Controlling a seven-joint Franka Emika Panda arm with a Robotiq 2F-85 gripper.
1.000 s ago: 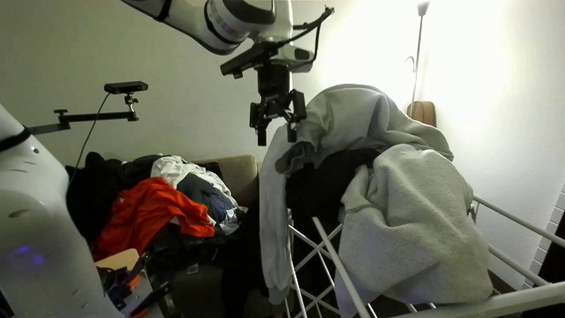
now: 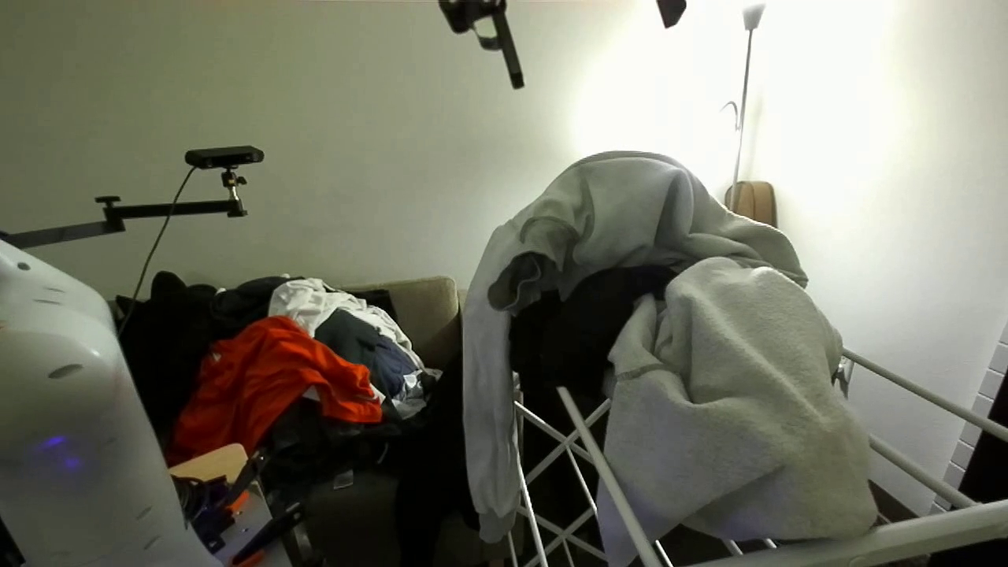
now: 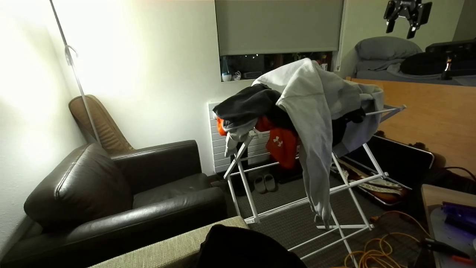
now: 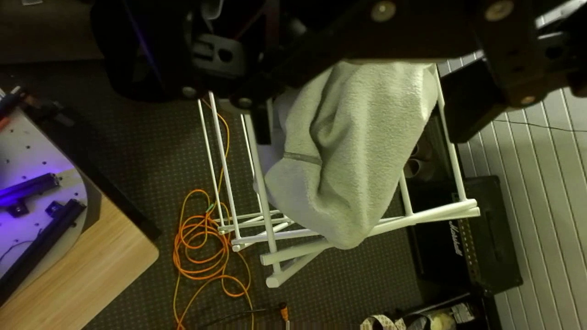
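Note:
A large light grey fleece garment (image 2: 737,406) is draped over a white drying rack (image 3: 276,209). One long sleeve (image 3: 314,156) hangs down toward the floor. My gripper (image 3: 400,29) is open, high above the rack's right end in exterior view 2, with nothing between its fingers. Exterior view 1 catches only fingertips (image 2: 515,75) at its top edge. Seen from the wrist, the fleece (image 4: 357,154) lies below, between the spread fingers but apart from them. Dark and red clothes (image 3: 283,147) hang beside it, partly covered.
A heap of clothes with a red garment (image 2: 274,378) lies on the couch. A dark leather armchair (image 3: 134,192) is left of the rack. Coiled orange cable (image 4: 201,247) covers some floor near a wooden table (image 4: 113,247). A black amplifier (image 4: 479,242) stands close by.
The clothes look almost unchanged.

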